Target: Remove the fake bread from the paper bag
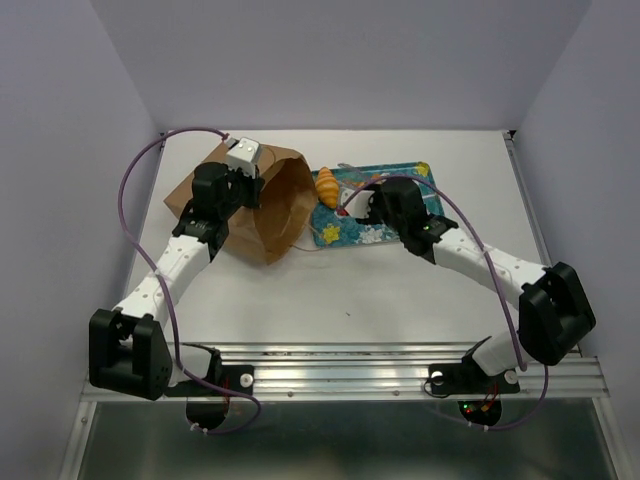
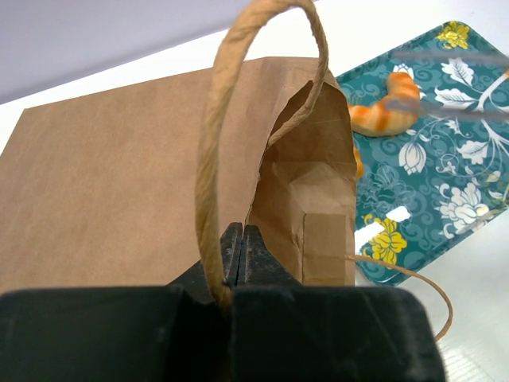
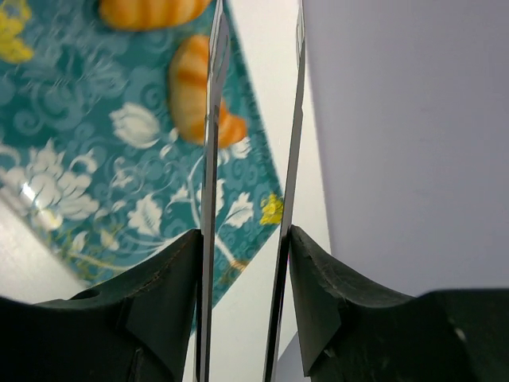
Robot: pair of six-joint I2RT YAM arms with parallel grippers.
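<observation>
The brown paper bag (image 1: 238, 235) lies on its side at the left, its mouth facing right. My left gripper is shut on the bag's upper edge, beside a twisted handle (image 2: 208, 159). A striped croissant (image 1: 327, 188) lies on the patterned tray (image 1: 350, 236). To its right is a curved fake bread (image 2: 394, 107), partly covered in the top view by the right arm's tool and cable. My right gripper is shut on metal tongs (image 3: 210, 175). Their two arms stand apart, tips out of the right wrist view. What lies deep in the bag is hidden.
A loose handle (image 2: 433, 290) loops from the bag's mouth toward the tray's near corner. The white table (image 1: 330, 300) is clear in front of the bag and tray. Grey walls stand behind and on both sides.
</observation>
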